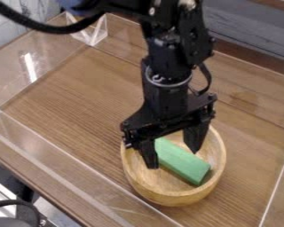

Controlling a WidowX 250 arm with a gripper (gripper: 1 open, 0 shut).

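Note:
My black gripper [169, 138] is lowered into a round wooden bowl [154, 190], its fingers standing open either side of a green block [186, 166]. The block lies slanted on the bowl's floor, its upper-left end partly hidden by the gripper. I cannot tell whether the fingers touch it.
The bowl stands on a wooden table [67, 115] with clear space to the left and right. A clear plastic piece [89, 31] stands at the back left. A grey wall runs along the back, and dark cables are at the lower left.

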